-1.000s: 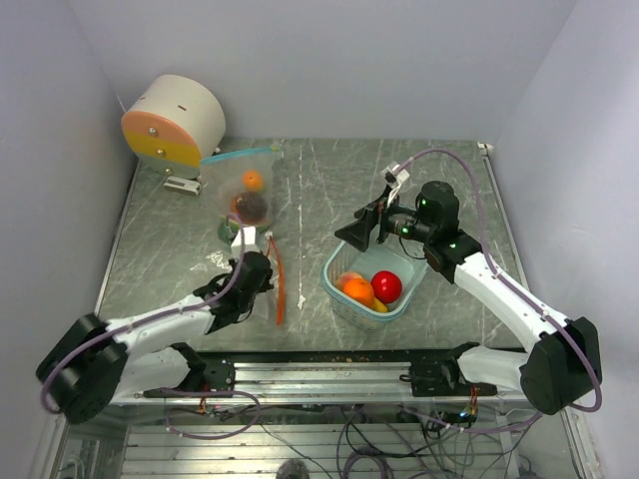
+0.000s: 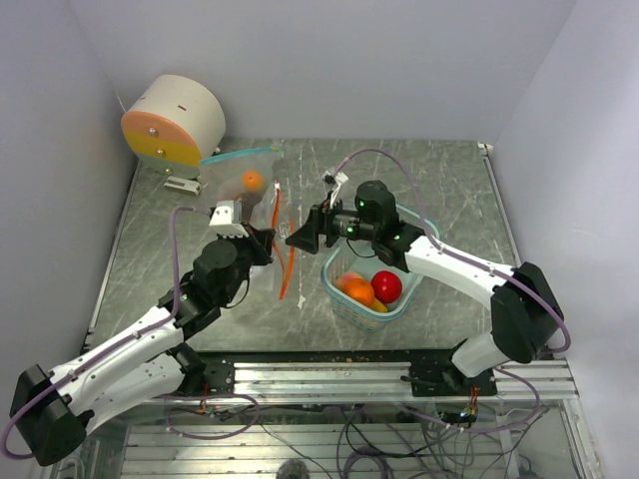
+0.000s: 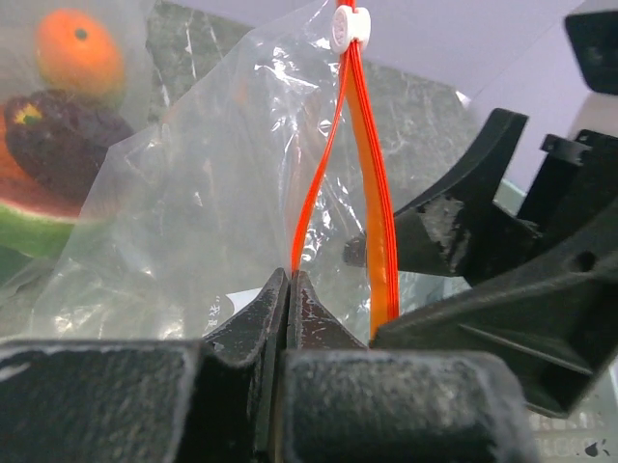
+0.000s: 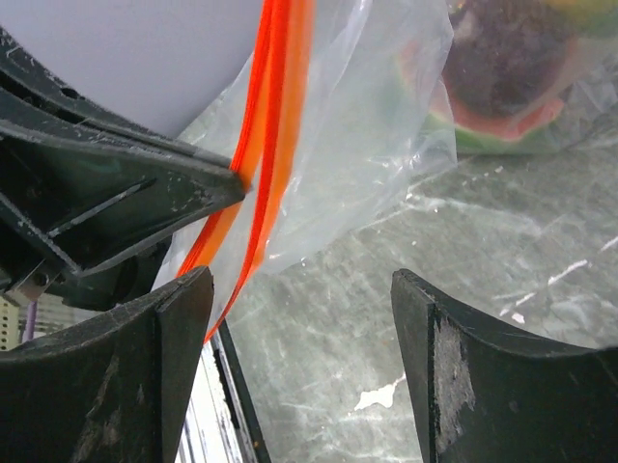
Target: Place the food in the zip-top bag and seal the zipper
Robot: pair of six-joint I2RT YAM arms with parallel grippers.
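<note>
A clear zip bag (image 2: 265,274) has an orange zipper strip (image 2: 290,271) at its near end, standing upright with its two sides apart. My left gripper is shut on one side of that strip. Higher on the zipper sits a white slider (image 3: 351,29). Through the clear film show an orange (image 3: 81,50), a dark purple food (image 3: 68,135) and a watermelon piece (image 3: 34,231). My right gripper is open just right of the strip, its left finger close to the orange edge; bare table shows between its fingers.
A blue-rimmed basket (image 2: 334,304) with a red ball-like food (image 2: 386,286), an orange and other pieces stands under the right arm. A white cylindrical box (image 2: 175,115) is at the back left. The back right table is clear.
My right gripper has moved left from above the basket to the zipper. The left gripper has moved away from the front edge, and the bag's near end has gone with it.
</note>
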